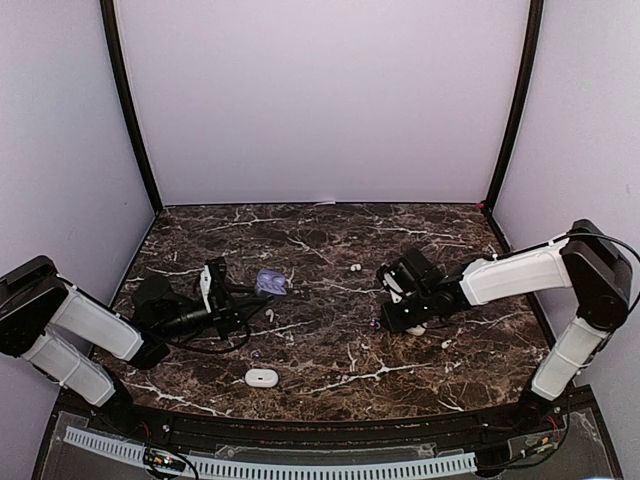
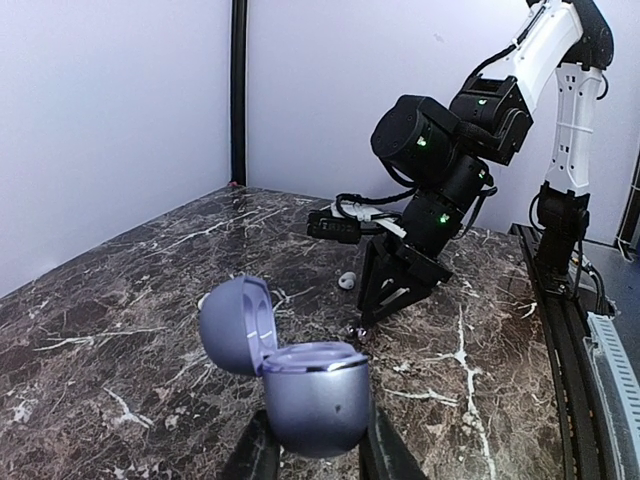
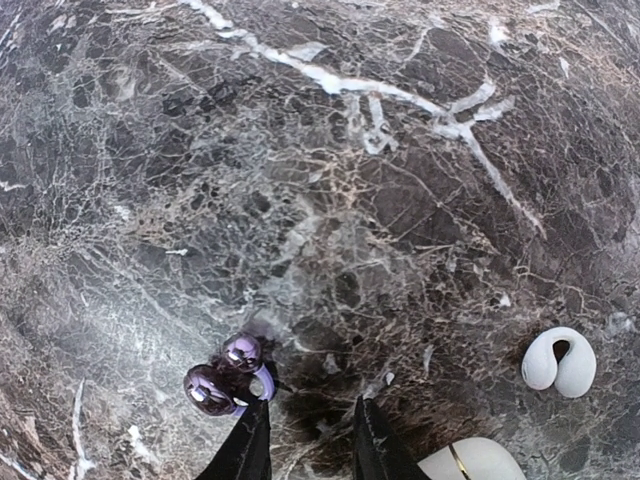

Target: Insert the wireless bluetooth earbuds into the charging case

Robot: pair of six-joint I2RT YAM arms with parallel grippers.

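Observation:
The open purple charging case (image 1: pixel 271 282) is held clear of the table by my left gripper (image 1: pixel 258 294), which is shut on it. In the left wrist view the case (image 2: pixel 317 400) faces up with its lid raised on the left; its inside is hidden. A purple clip-shaped earbud (image 3: pixel 228 377) lies on the marble just left of my right gripper. The fingers of that gripper are part open, with nothing between them in the right wrist view. Another small purple earbud (image 1: pixel 255 354) rests on the table in front of the left arm.
A white case (image 3: pixel 475 462) lies partly cut off at the right wrist view's lower edge, with a white earbud (image 3: pixel 560 362) farther right. Another white case (image 1: pixel 262 378) sits near the front edge. Several small pieces are scattered; the back of the table is mostly free.

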